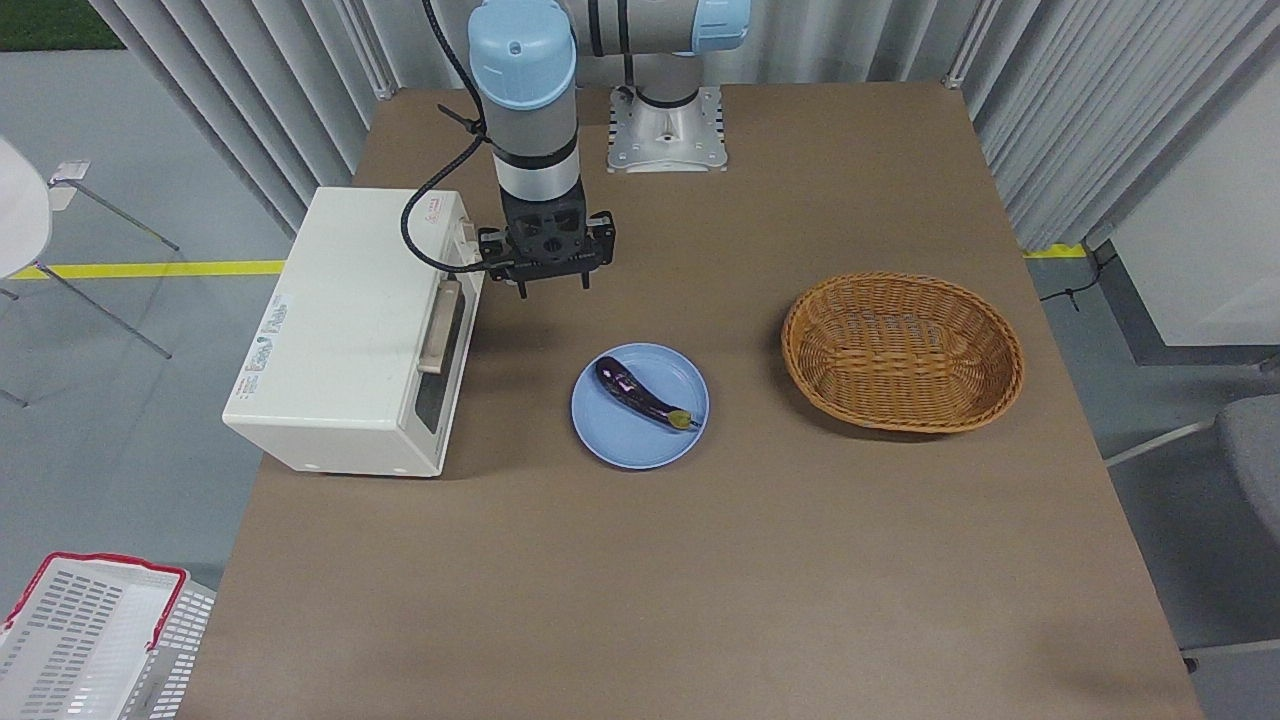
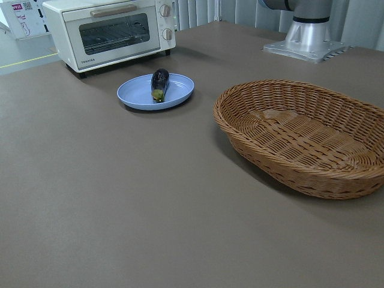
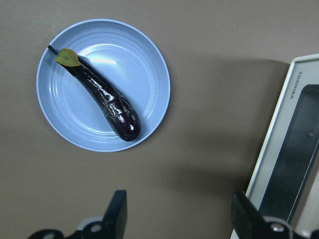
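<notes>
A dark purple eggplant with a green cap lies on a light blue plate; the wrist view shows both from above, the eggplant lying diagonally across the plate. My gripper hangs high over the table, beside the toaster oven and behind the plate in the front view, its two black fingers wide open with only bare table between them.
The white toaster oven stands left of the plate, its door closed. A wicker basket sits to the right, empty. The near part of the table is clear. A plastic crate stands off the table at lower left.
</notes>
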